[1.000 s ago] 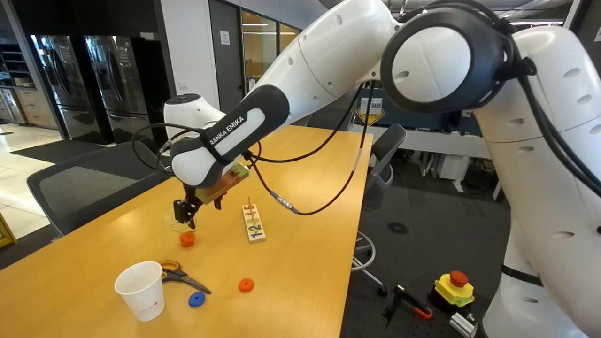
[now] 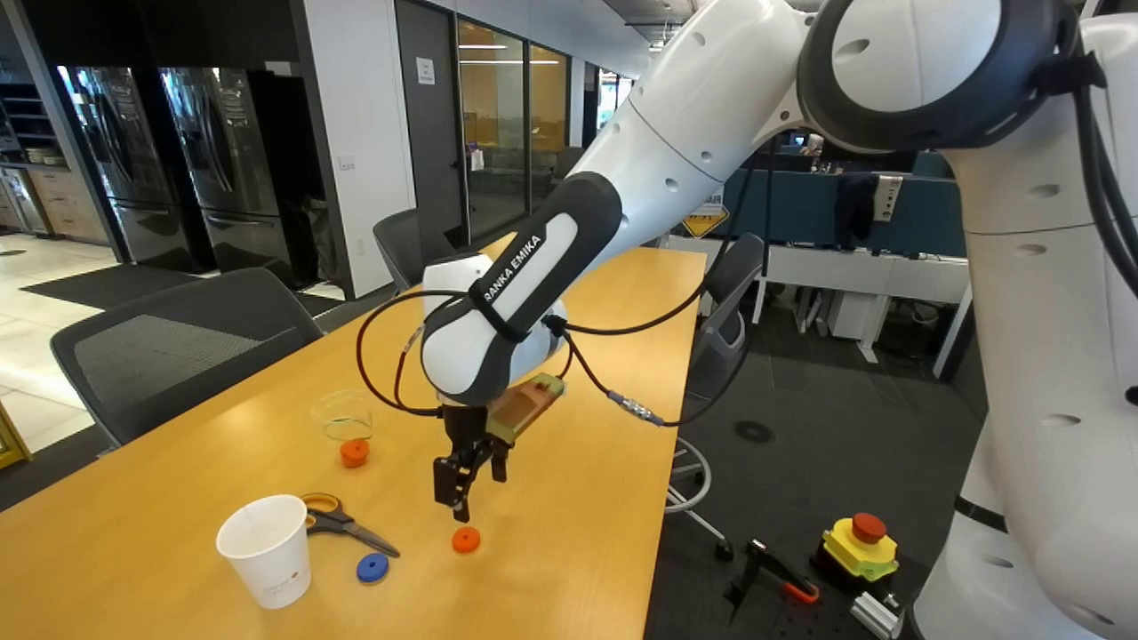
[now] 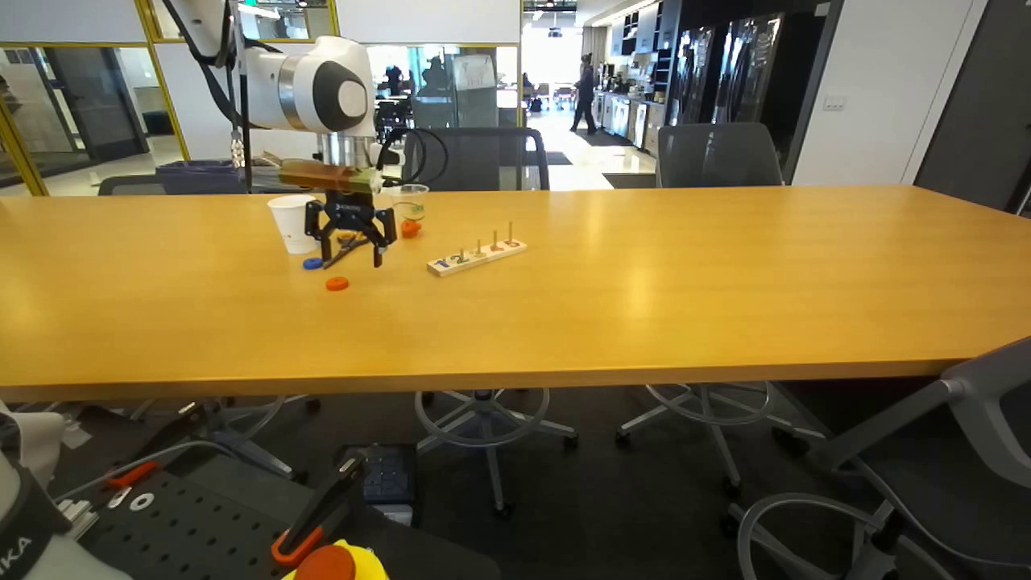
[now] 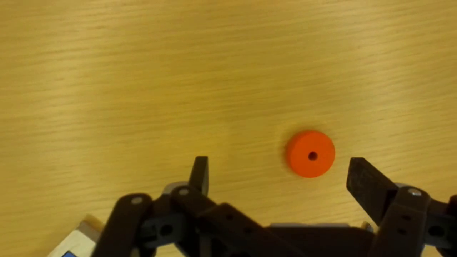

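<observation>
An orange ring [image 4: 310, 154] with a small central hole lies flat on the table. In the wrist view it appears between my two fingertips, nearer the right one and beyond them. My gripper is open, its fingers wide apart with nothing held. In exterior view 1, the gripper [image 2: 476, 495] hangs above the table just behind that orange ring [image 2: 465, 540]. The wooden peg board [image 3: 478, 257], with numbers and upright pegs, stands to the gripper's right in exterior view 2. Only its corner [image 4: 75, 245] enters the wrist view, at bottom left; the arm hides it in exterior view 1.
A blue ring [image 2: 372, 567] lies beside closed scissors [image 2: 347, 523] and a white paper cup [image 2: 267, 553]. Farther back are orange pieces [image 2: 354, 452] near a clear glass [image 2: 342, 414]. In exterior view 2, the table [image 3: 725, 290] right of the board is clear.
In exterior view 1, my gripper has moved right, toward the camera and lower, from near the glass to the lone orange ring. The arm now covers the peg board. Table objects look unmoved.
</observation>
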